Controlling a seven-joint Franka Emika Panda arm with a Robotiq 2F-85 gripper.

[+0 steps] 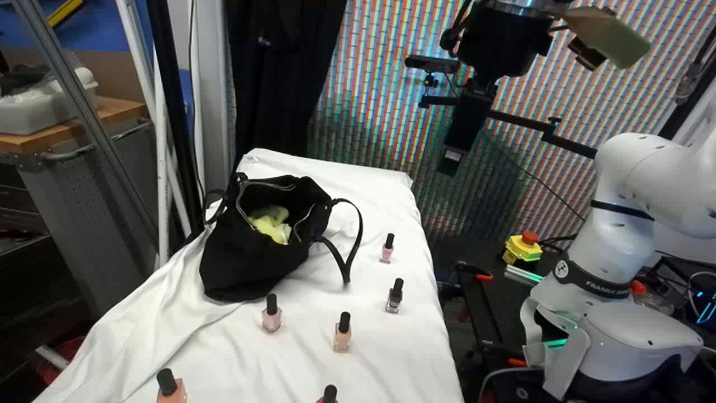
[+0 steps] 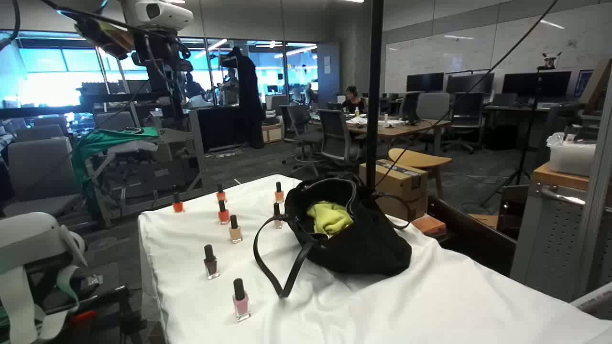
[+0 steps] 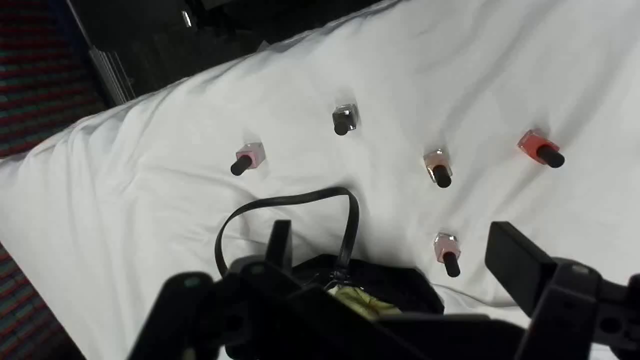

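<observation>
High above the table, clear of everything on it, my gripper is open with nothing between its fingers. A black handbag (image 1: 248, 268) lies on the white cloth, its mouth unzipped and a yellow-green cloth (image 1: 272, 224) showing inside. Nail polish bottles with black caps stand upright around it. Among them are a pink bottle (image 2: 241, 305), a dark bottle (image 2: 212, 266), a beige bottle (image 3: 438, 164), a pale pink bottle (image 3: 446, 246) and a red-orange bottle (image 3: 534, 144). In the wrist view my gripper's body hides most of the bag.
A bag strap (image 1: 354, 248) loops over the cloth toward the pink bottle. The white-covered table (image 2: 189, 258) has bare room between the bottles. Beyond its edge, an emergency stop box (image 1: 522, 249) sits near the robot base.
</observation>
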